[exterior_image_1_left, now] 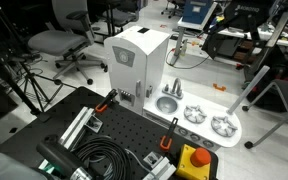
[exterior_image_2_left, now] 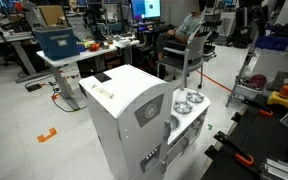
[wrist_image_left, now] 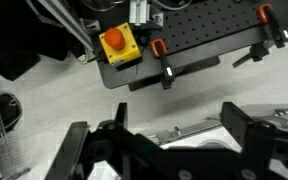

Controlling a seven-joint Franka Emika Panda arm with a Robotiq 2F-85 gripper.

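Observation:
Two dark fingers of my gripper stand wide apart in the wrist view, with bare floor and part of the white toy kitchen visible between them. At the upper right of exterior view 1, the gripper's dark shape hangs in the air, beyond and above the white toy kitchen. That kitchen has a tall cabinet (exterior_image_1_left: 137,63) with a closed front and a low counter (exterior_image_1_left: 195,103) bearing a sink (exterior_image_1_left: 166,105) and two burners (exterior_image_1_left: 223,126). In the wrist view, just part of a white surface shows at the bottom, largely hidden behind the gripper.
A yellow box with a red button (exterior_image_1_left: 201,157) sits on the black table (exterior_image_1_left: 122,128), near orange-handled clamps (exterior_image_1_left: 166,142) and a coiled black cable (exterior_image_1_left: 102,157). Office chairs (exterior_image_1_left: 64,40) stand beyond. Over the counter the space is clear.

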